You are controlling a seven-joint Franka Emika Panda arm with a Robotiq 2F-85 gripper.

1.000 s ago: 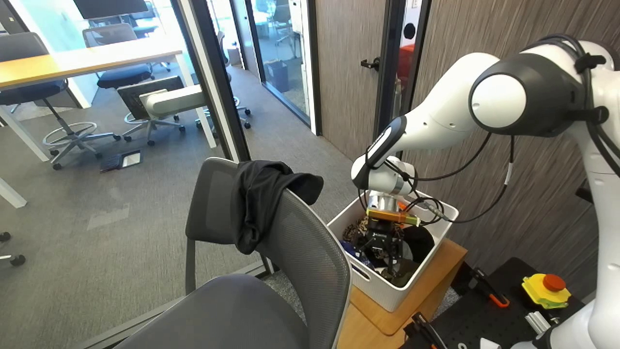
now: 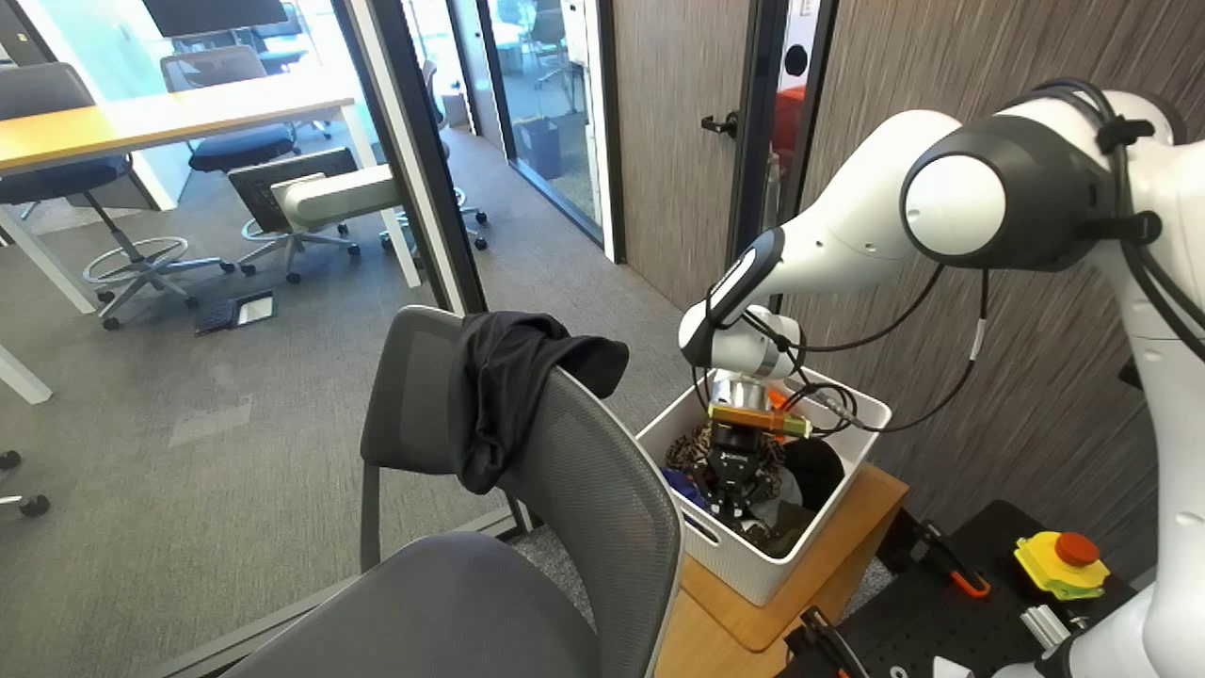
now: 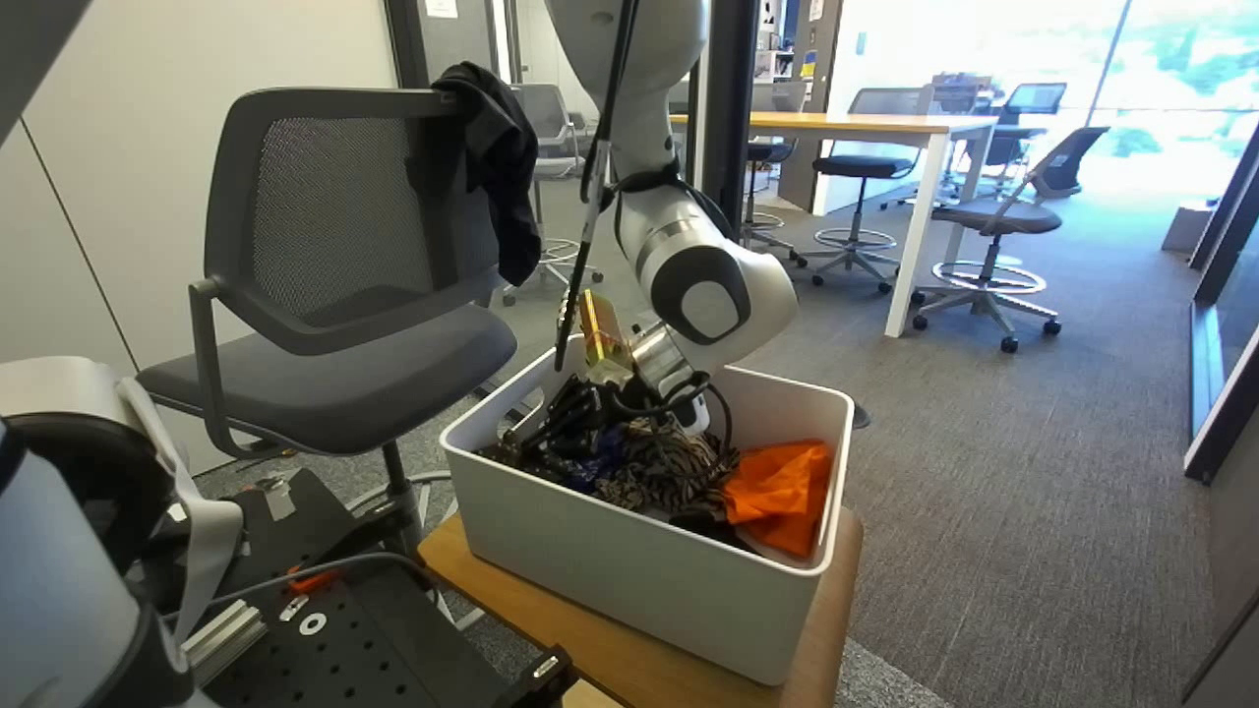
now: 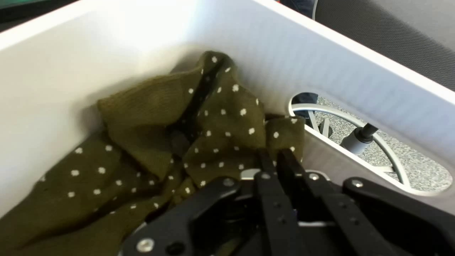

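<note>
A white bin (image 2: 658, 443) holds several cloths. One is an olive-green cloth with white dots (image 4: 228, 123), heaped in a corner of the bin in the wrist view. My gripper points down inside the bin, over the edge of this cloth near the handle opening. Its black fingertips stand close together with only a narrow gap. Whether any cloth is pinched between them cannot be made out. In exterior view 2 the fingertips are hidden among dark cloth behind the bin's front wall.
Orange cloth (image 3: 779, 486), patterned brown cloth (image 3: 667, 464) and black cloth (image 2: 815, 469) share the bin, which stands on a wooden surface (image 3: 519, 590). Close beside it is a grey chair (image 2: 610, 486) with a black garment (image 2: 508, 390) over its back. Bin walls surround the gripper.
The gripper's fingers, spread apart a second ago, are now much closer together. The arm has shifted slightly to the left in exterior view 1.
</note>
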